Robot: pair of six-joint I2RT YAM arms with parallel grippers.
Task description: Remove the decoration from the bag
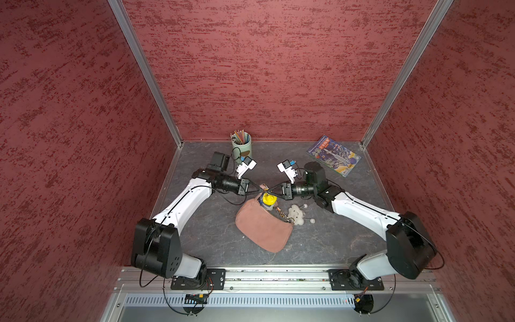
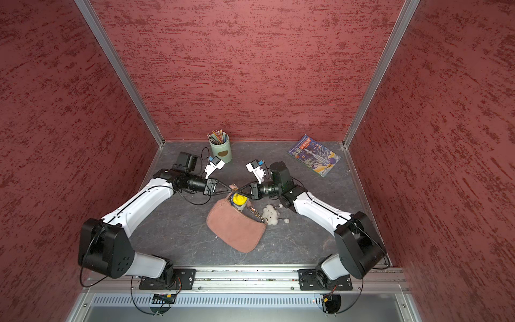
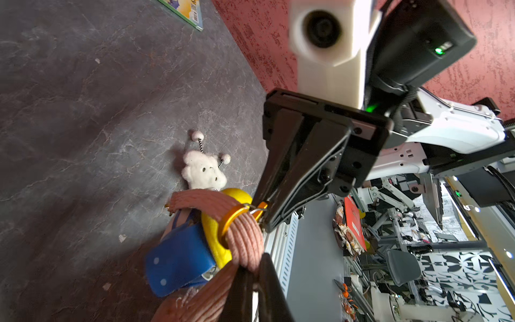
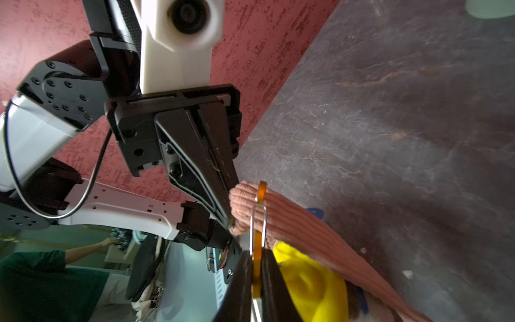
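The pink bag (image 1: 261, 225) lies on the table in both top views, its ribbed strap (image 3: 247, 244) raised near the grippers. My left gripper is shut on that strap. Around the strap runs an orange ring (image 4: 261, 192) with a metal clasp. My right gripper is shut at the ring's lower part, which shows as a thin orange strip between its fingertips. Beneath hangs a yellow charm (image 1: 269, 199), next to a blue piece (image 3: 179, 260). A white plush charm (image 1: 295, 214) lies right of the bag on a chain (image 1: 281, 213).
A green pencil cup (image 1: 242, 146) stands behind the left arm. At the back right lies a magazine (image 1: 334, 154). Both grippers work close together over the bag's upper end. The table is free on either side.
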